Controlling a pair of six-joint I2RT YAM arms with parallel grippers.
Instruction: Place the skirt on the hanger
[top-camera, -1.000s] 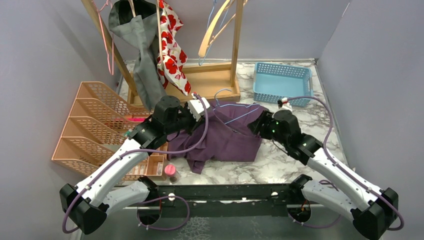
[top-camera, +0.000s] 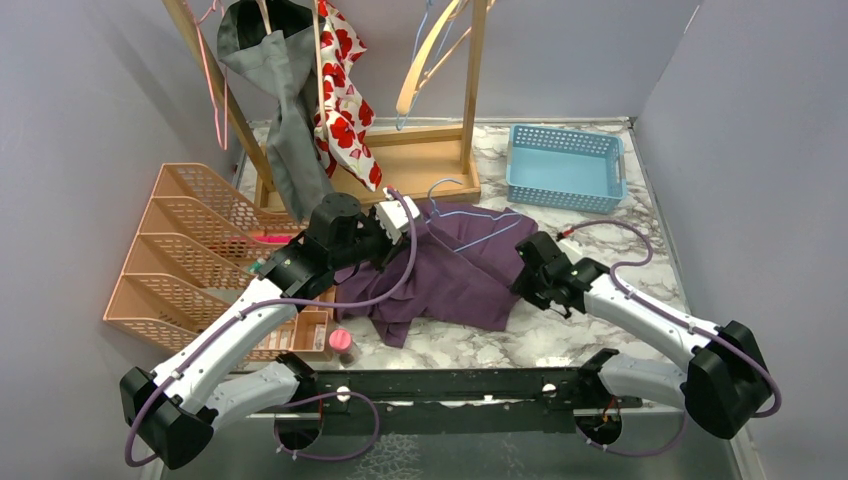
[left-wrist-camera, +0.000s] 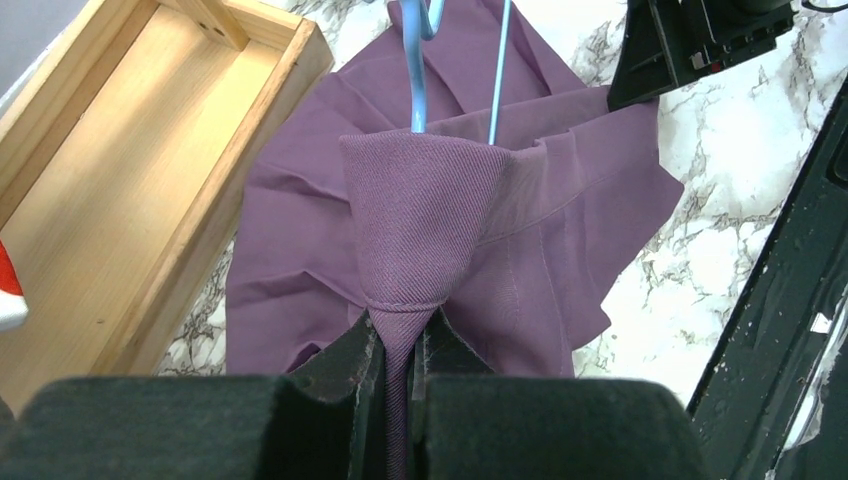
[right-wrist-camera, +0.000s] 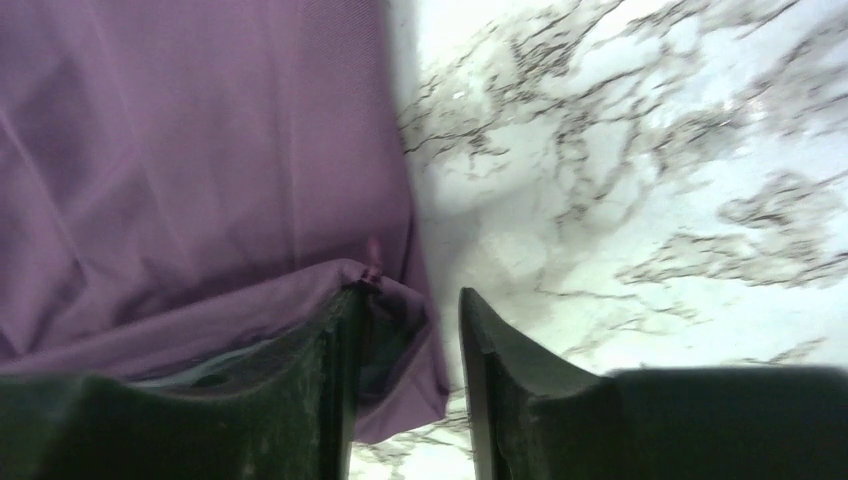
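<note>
The purple skirt (top-camera: 450, 275) lies crumpled on the marble table, in front of the rack's base. A blue hanger (top-camera: 478, 212) lies at its upper part, its lower left end tucked into the fabric in the left wrist view. My left gripper is shut on a gathered fold of the skirt (left-wrist-camera: 420, 220). At the skirt's right edge, my right gripper is part open. Its left finger (right-wrist-camera: 335, 370) is beside or inside a fold of the waist opening; the right finger (right-wrist-camera: 485, 350) stands over bare marble, apart from the cloth.
Behind is a wooden rack (top-camera: 468, 110) hung with a grey garment (top-camera: 285, 110) and a red-flowered one (top-camera: 345, 100). An empty blue basket (top-camera: 565, 165) stands back right. Left is a tan organizer (top-camera: 190, 260), with a pink-capped jar (top-camera: 341, 341) near its front corner.
My right gripper has come down and forward along the skirt's right edge, and the hanger's right side and that skirt edge have shifted slightly. My left arm has stayed put.
</note>
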